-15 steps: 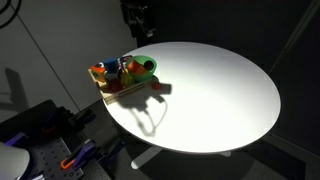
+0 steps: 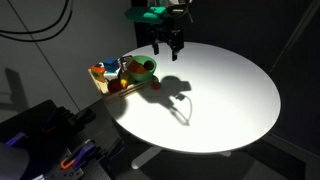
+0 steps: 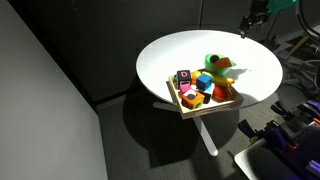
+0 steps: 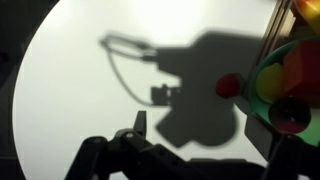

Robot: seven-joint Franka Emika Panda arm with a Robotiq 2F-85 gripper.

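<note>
My gripper (image 2: 164,49) hangs open above the table, near the green bowl (image 2: 152,75), with nothing between its fingers. In the wrist view, a red block (image 4: 302,70), a dark red round piece (image 4: 290,116) and a yellow piece (image 4: 269,82) sit in that bowl; the gripper's right side covers part of it. A small red round piece (image 4: 229,86) lies on the white table just outside the bowl. Beside the bowl stands a wooden tray (image 3: 207,111) filled with several colourful toys, among them a blue block (image 3: 204,80) and an orange one (image 3: 193,100).
The white round table (image 2: 220,100) is bare over most of its surface, apart from the arm's shadow. Tray and bowl stand close together near its edge. Dark floor lies beyond the rim.
My gripper has moved right and come lower in exterior view 1, from behind the tray to near the bowl. Its shadow has shifted right too. Bowl, tray and small red piece look unmoved.
</note>
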